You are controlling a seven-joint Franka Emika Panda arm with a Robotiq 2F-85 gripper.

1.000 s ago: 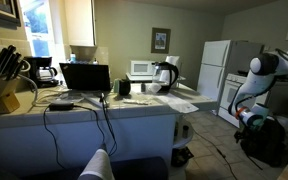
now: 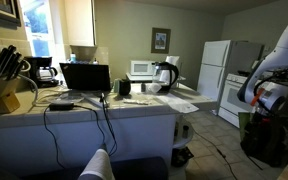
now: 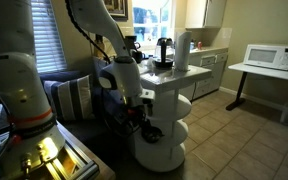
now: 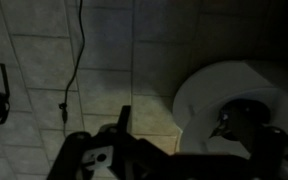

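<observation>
In the wrist view my gripper reaches in dark from the bottom edge, its fingers open with nothing seen between them. A white round-edged shelf (image 4: 189,100) lies below it on the right, bearing a dark item (image 4: 246,107) too dim to identify. From the second exterior view, my white arm (image 3: 124,75) bends down in front of the rounded white shelves (image 3: 172,152). Something dark sits on one shelf there, close by the gripper, whose fingers blend into the shadow. Exterior view 1 has the arm (image 2: 269,95) at the far right.
Tiled floor (image 3: 246,135) is open to the right of the shelves. A black cable (image 4: 76,60) trails across the tiles. The long counter (image 2: 44,118) carries a knife block (image 2: 1,90), a black laptop-like panel (image 2: 88,77) and a black kettle (image 2: 167,75). A striped cushion (image 3: 72,100) lies behind the arm.
Over the past second my arm has swung rightward in exterior view 1, and its lower part has come nearer the right edge. The counter and its items have stayed put.
</observation>
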